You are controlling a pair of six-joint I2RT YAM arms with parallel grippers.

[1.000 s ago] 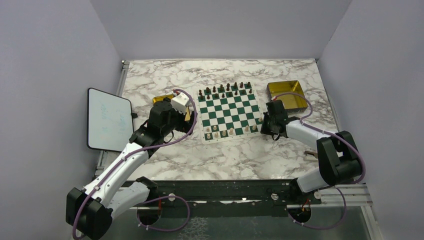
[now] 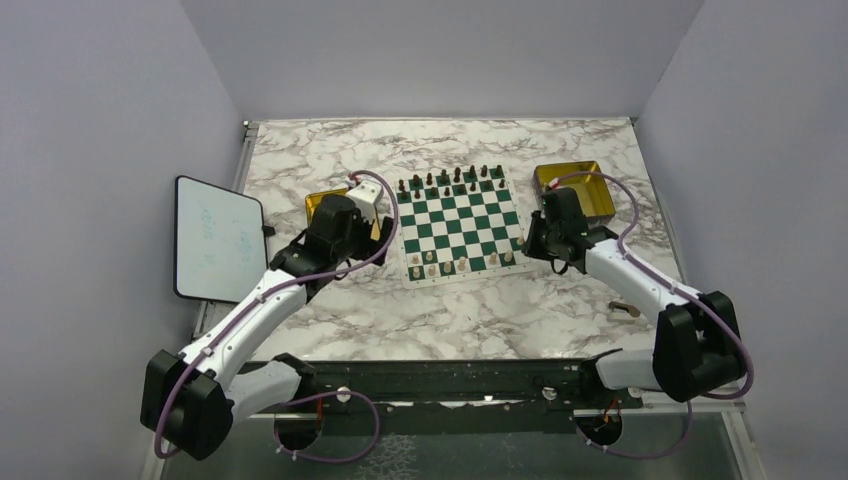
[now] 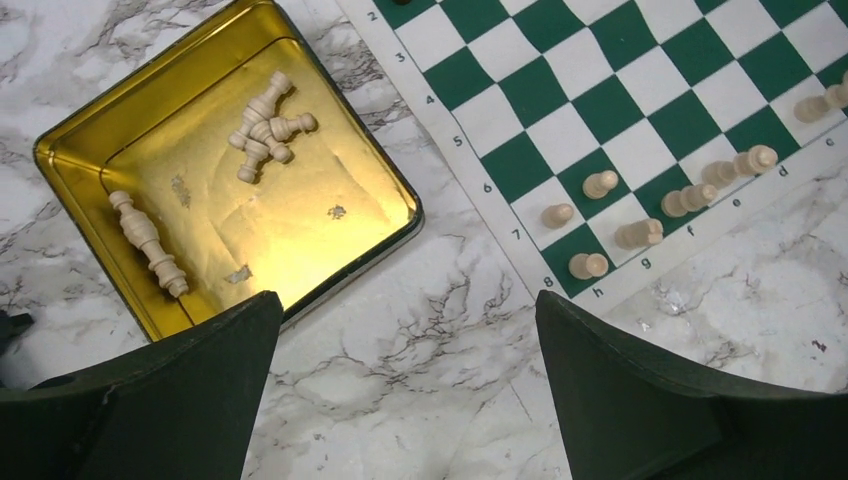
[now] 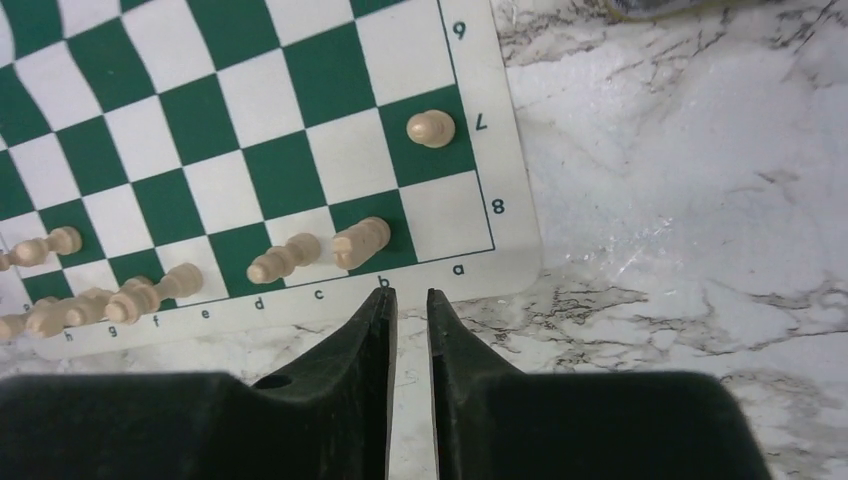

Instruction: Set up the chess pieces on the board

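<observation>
The green-and-white chess board (image 2: 455, 225) carries dark pieces along its far side and light pieces along its near side. In the right wrist view, a light pawn (image 4: 431, 128) stands near the 7 and a light rook-like piece (image 4: 362, 242) above the letter b; the corner square beside the 8 is bare. My right gripper is slightly open past the board's near edge, a narrow empty gap between its fingers. Left of the board, my left gripper stands wide open and empty. Several light pieces (image 3: 265, 130) lie in the left gold tray (image 3: 330, 215).
A second gold tray (image 2: 575, 190), apparently empty, sits right of the board. A small dark object (image 2: 624, 309) lies at the right of the table. The whiteboard (image 2: 218, 240) stands at the left. Marble in front of the board is clear.
My right gripper has shifted slightly to the right, with its arm swinging right. The left arm has moved slightly at the elbow and wrist. Pieces on the board look unchanged.
</observation>
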